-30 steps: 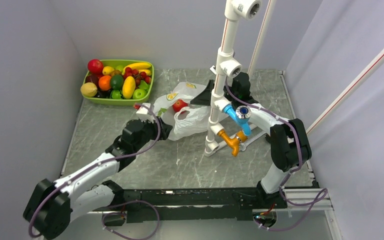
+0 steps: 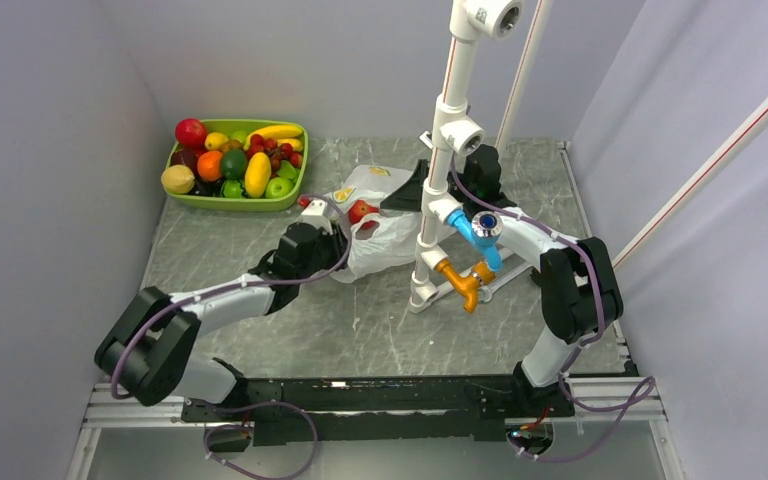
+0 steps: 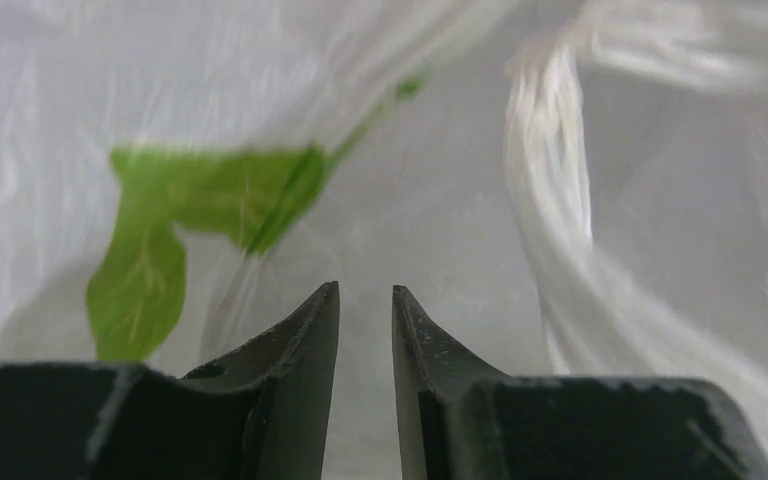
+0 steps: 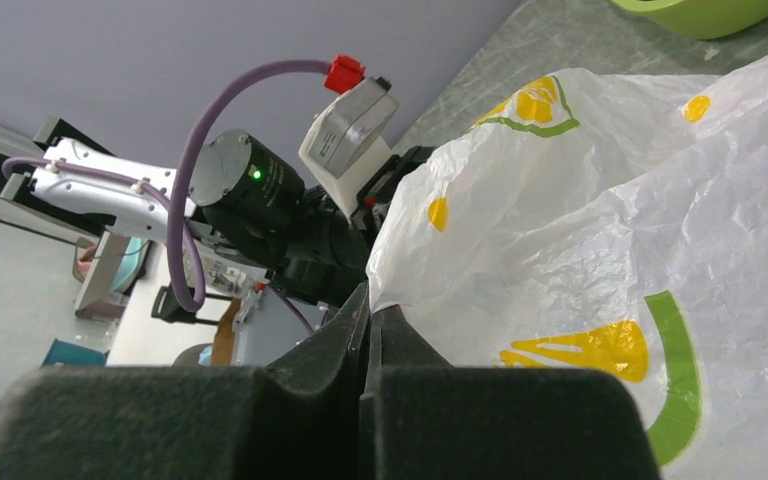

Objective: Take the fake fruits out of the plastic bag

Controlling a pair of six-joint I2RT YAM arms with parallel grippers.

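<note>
The white plastic bag [image 2: 385,245], printed with yellow fruit and green shapes, lies crumpled mid-table in the top view. A red fruit [image 2: 362,211] shows in its mouth. My right gripper is shut on the bag's edge, holding it raised. At the bag's left side is my left gripper [image 2: 341,246], its tips partly hidden from above. In the left wrist view its fingers [image 3: 310,350] stand a small gap apart in front of blurred white film. No fruit shows between them, and whether film is caught there is unclear.
A green basket [image 2: 230,204] full of fruit stands at the back left. White pipework [image 2: 428,240] with a blue and an orange tap [image 2: 460,285] rises right of the bag. Bare table [image 2: 360,340] lies in front.
My left arm has swung right and somewhat toward the back, bringing its gripper against the bag's left side. The bag's left edge has shifted a little. The right arm holds still.
</note>
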